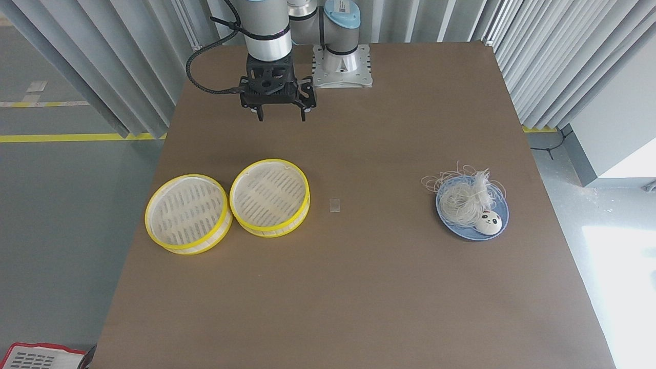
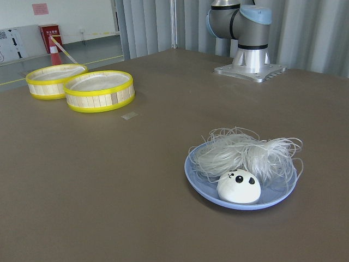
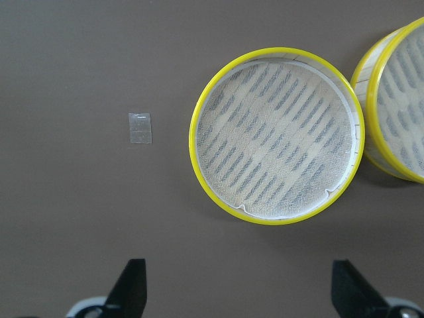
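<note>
My black gripper (image 1: 281,113) hangs over the back of the brown table, open, nothing between its fingers; in the wrist view its fingertips (image 3: 136,271) show at the lower edge. Two round steamer-like baskets with yellow rims and white liners, the right one (image 1: 269,193) and the left one (image 1: 187,212), sit side by side left of centre. On the right, a blue plate (image 2: 207,192) holds a tangle of white translucent strands (image 2: 256,155) and a white round object (image 2: 238,186) with a panda-like face.
A small piece of clear tape (image 1: 334,205) lies beside the baskets. The robot's base (image 1: 341,74) is at the table's back edge. The middle and front of the table (image 1: 350,295) are bare.
</note>
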